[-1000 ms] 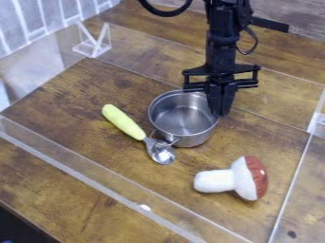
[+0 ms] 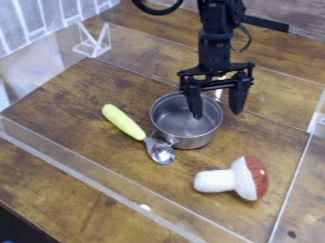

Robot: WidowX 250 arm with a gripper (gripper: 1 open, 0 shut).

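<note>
The black gripper (image 2: 219, 102) hangs open from the arm at the top, its fingers at and over the back right rim of a steel pot (image 2: 185, 130). A long pale yellow object (image 2: 124, 121) lies left of the pot. A steel spoon (image 2: 162, 154) lies at the pot's front left. A white toy mushroom with a red cap (image 2: 248, 180) lies on its side at the front right. The pot's far wire handle behind the gripper is mostly hidden.
The wooden table (image 2: 70, 114) is mostly clear at the left and front. A white angular bracket (image 2: 95, 38) is at the back left. Light strips cross the front and right of the table.
Over the last second the gripper's fingers have opened, moving apart at the rim of the pot. The objects on the table look unmoved.
</note>
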